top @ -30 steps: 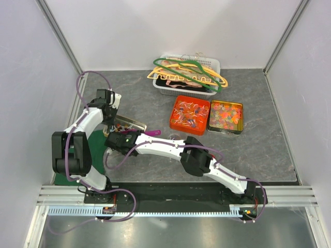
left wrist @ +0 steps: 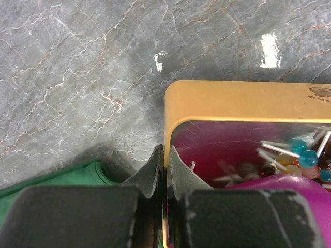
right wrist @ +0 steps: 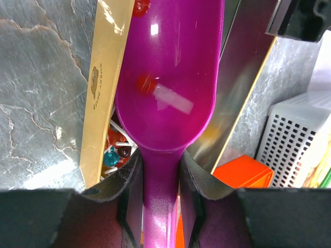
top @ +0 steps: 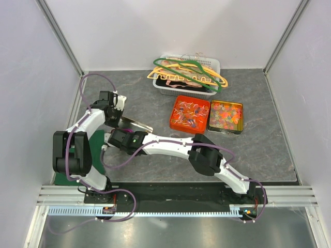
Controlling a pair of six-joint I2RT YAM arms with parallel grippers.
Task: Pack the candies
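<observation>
My left gripper is shut on the wall of a gold-coloured tin (left wrist: 232,101), near a rounded corner. Inside the tin lie several lollipops (left wrist: 307,157) with white sticks, some blurred. A purple scoop (right wrist: 165,77) reaches into the tin, and my right gripper is shut on its narrow handle. Within the scoop's hollow, a blurred orange-red candy with a white stick (right wrist: 178,99) shows. From above, both arms hide much of the tin (top: 135,123). A red box (top: 172,124) full of wrapped candies stands to the right.
Beside the red box is a gold tin (top: 211,125) of colourful candies. At the back stands a grey basket (top: 181,92) with hangers (top: 186,72). A green cloth (top: 98,155) lies at the left. The table's right side is otherwise clear.
The held tin and my left gripper have shifted slightly right. My right wrist has turned; the scoop's handle, earlier pointing right of the gripper, no longer shows there from above.
</observation>
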